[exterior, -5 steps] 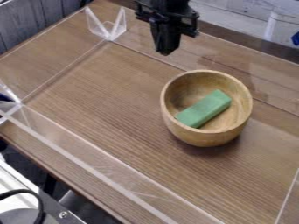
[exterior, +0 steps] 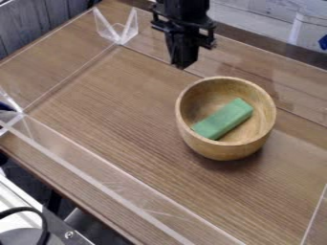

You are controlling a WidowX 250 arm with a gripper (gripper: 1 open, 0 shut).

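Observation:
The black gripper point(exterior: 183, 55) hangs at the top centre, above and behind a wooden bowl point(exterior: 227, 144), with nothing visible between its fingers, which look shut. A green block point(exterior: 224, 119) lies inside the bowl, which sits on the wooden table point(exterior: 102, 153) right of centre.
Clear acrylic pieces point(exterior: 118, 24) stand at the top left. Most of the table to the left and front is bare. A silver and black object with a cable point(exterior: 26, 230) is at the lower left corner, beside the table's edge.
The gripper has shifted very slightly. The bowl and the green block have not moved.

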